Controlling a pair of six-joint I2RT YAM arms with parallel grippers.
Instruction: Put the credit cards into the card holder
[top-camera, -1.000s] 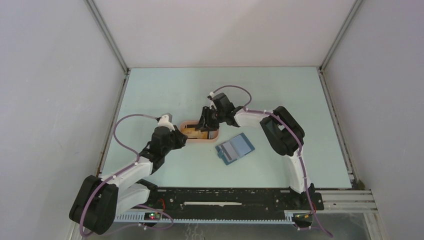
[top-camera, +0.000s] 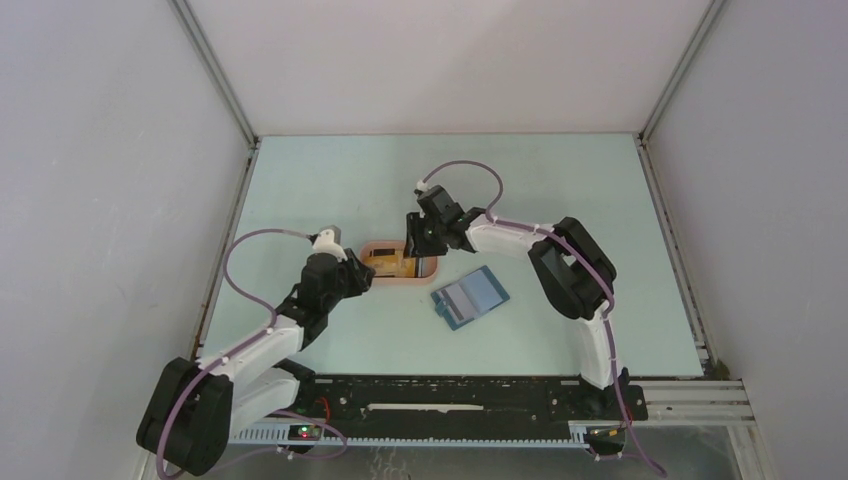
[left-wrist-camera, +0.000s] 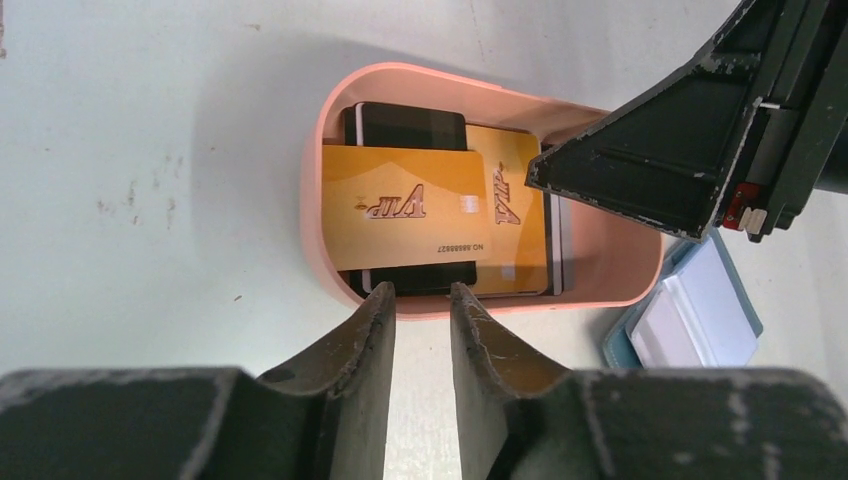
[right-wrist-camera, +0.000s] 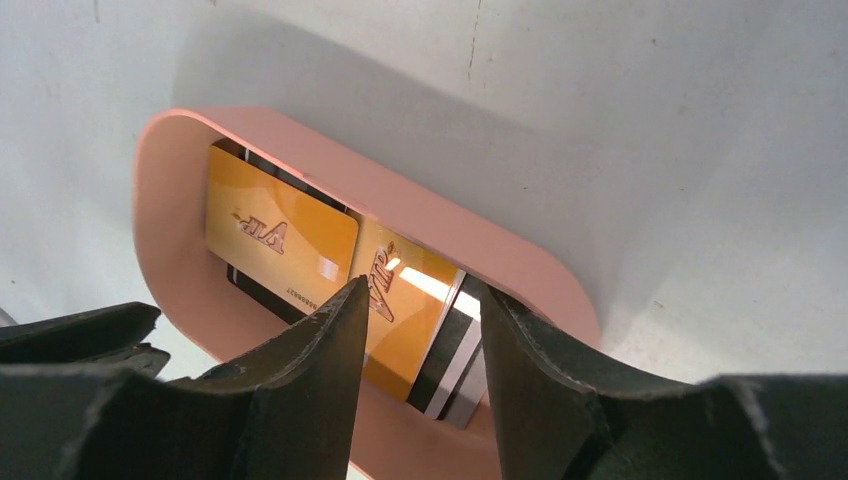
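Note:
Two gold cards lie in a pink oval tray (left-wrist-camera: 313, 230), one gold card (left-wrist-camera: 400, 205) overlapping another gold card (right-wrist-camera: 405, 320). Black cards (left-wrist-camera: 415, 127) show beneath them, and dark and silver-striped cards (right-wrist-camera: 460, 360) rest at the tray's right end. A blue-grey card holder (top-camera: 470, 298) lies open and flat on the table, right of the tray. My left gripper is part open at the tray's near left side, nothing between its fingers. Over the tray's right part, my right gripper has its fingers apart above the gold card and the striped cards; no card is gripped.
The right gripper's dark finger (left-wrist-camera: 650, 140) reaches over the tray rim, close to the left gripper. Bare white table (top-camera: 570, 180) extends behind and to the right.
My right gripper backed away from the tray's middle, toward its right part. The left arm, tray and card holder look nearly still.

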